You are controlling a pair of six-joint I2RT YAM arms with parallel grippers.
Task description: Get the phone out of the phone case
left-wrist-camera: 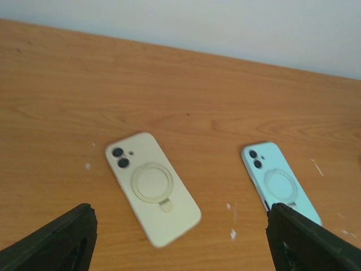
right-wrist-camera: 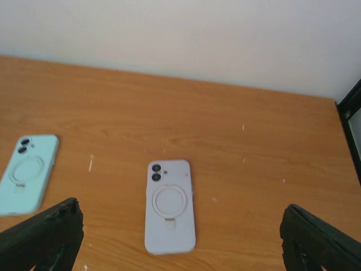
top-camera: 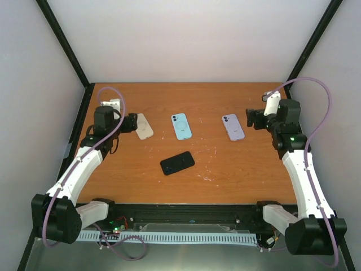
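Note:
A black phone (top-camera: 177, 163) lies flat near the middle front of the wooden table. Behind it, left to right, lie a cream case (top-camera: 144, 127), a light blue case (top-camera: 181, 126) and a lilac case (top-camera: 233, 127), all with their camera ends toward the back. Whether any of them has a phone inside cannot be told. Over the table's left side my left gripper is open, the cream case (left-wrist-camera: 155, 189) beyond its fingers. My right gripper stands open at the right, with the lilac case (right-wrist-camera: 170, 206) centred past its fingers. Nothing sits between either pair of fingers.
The wooden table (top-camera: 225, 178) is bare around the cases, apart from light scuff marks. White walls (top-camera: 186, 42) close it in at the back and sides. Purple cables (top-camera: 327, 113) loop along both arms.

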